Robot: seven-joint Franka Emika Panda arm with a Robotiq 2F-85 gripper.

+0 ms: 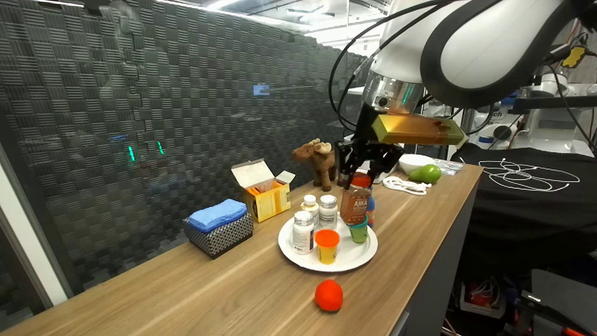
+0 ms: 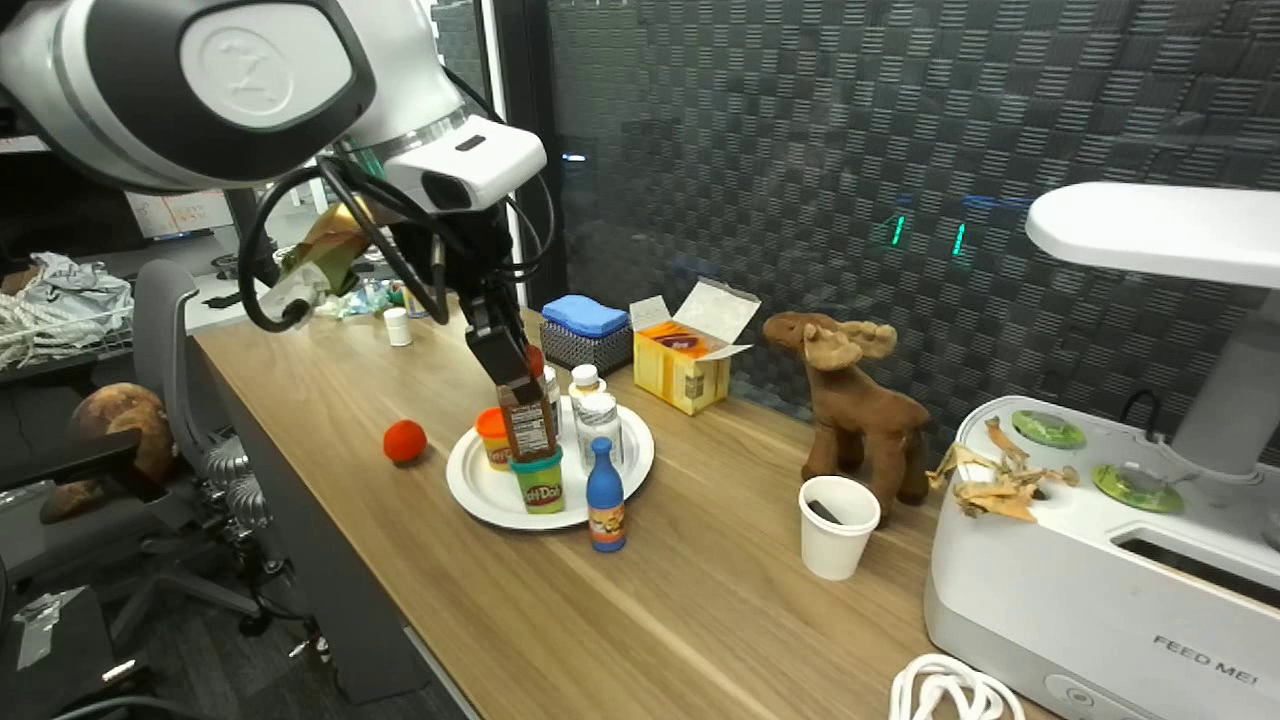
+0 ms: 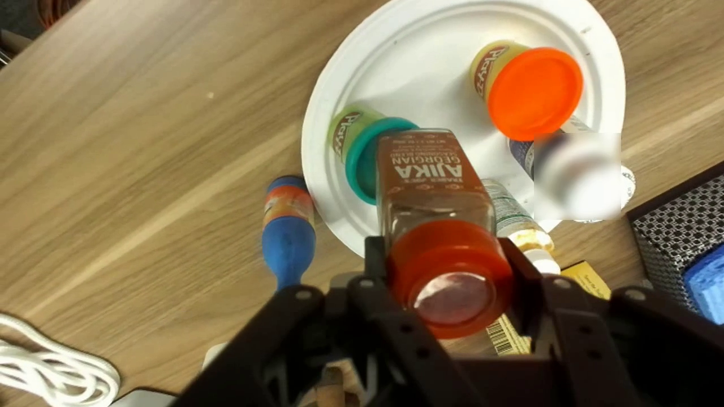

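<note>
A spice jar with a red lid and a brown AJIKA label is clasped at its neck by my gripper. In exterior view 1 the jar hangs upright over the right part of a white plate. Below and against it, a green Play-Doh tub with a teal lid stands on the plate; whether the two touch is hard to tell. Also on the plate are an orange-lidded yellow tub and white bottles. A blue bottle is upright on the table beside the plate.
A red ball lies in front of the plate. Behind stand a yellow box, a basket with blue cloth, a plush moose and a paper cup. Bare table extends at the left front.
</note>
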